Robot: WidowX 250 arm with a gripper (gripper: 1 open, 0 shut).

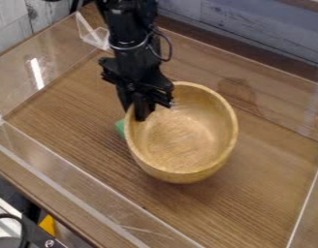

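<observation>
A large tan wooden bowl (pixel 188 140) is tilted up on its side over the wooden table, its inside facing the camera. The black gripper (pixel 140 102) is shut on the bowl's upper left rim, with the arm rising behind it. A small green object (pixel 120 127) shows at the bowl's left side, mostly hidden behind it.
The wooden table (pixel 266 194) is bare to the right and at the front. A clear plastic item (pixel 94 34) is at the back left. Light walls border the back, and cables lie at the lower left edge.
</observation>
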